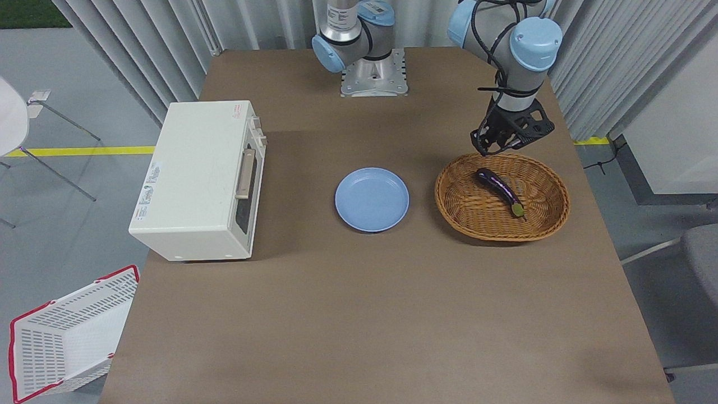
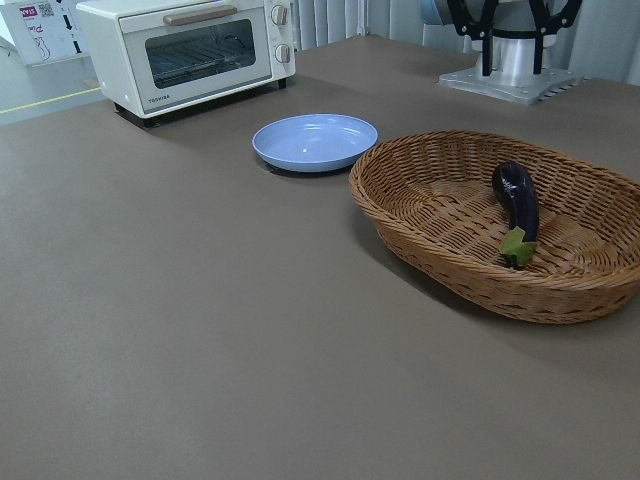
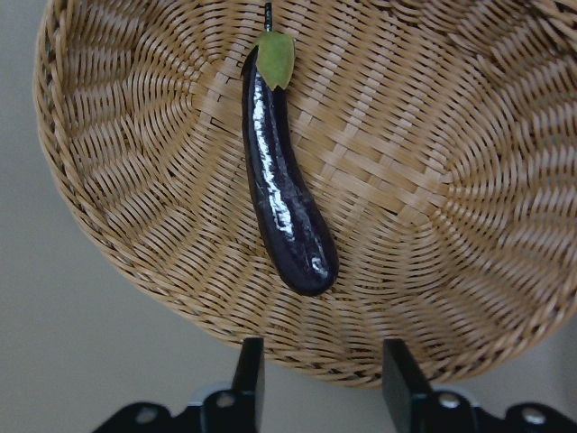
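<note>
A dark purple eggplant [image 1: 498, 191] with a green cap lies in a round wicker basket [image 1: 461, 202] on the right of the table; the wrist view shows the eggplant [image 3: 284, 189] lengthwise, centred above my fingers. My gripper is open, hovering over the basket's back edge with nothing between its black fingers. In the front view my gripper [image 1: 501, 141] is just behind and above the eggplant. A blue plate [image 1: 372, 199] lies empty left of the basket.
A white toaster oven [image 1: 185, 182] with its door closed stands on the table's left. The front half of the table [image 1: 390, 316] is bare. A white crate [image 1: 74, 323] sits off the table at the lower left.
</note>
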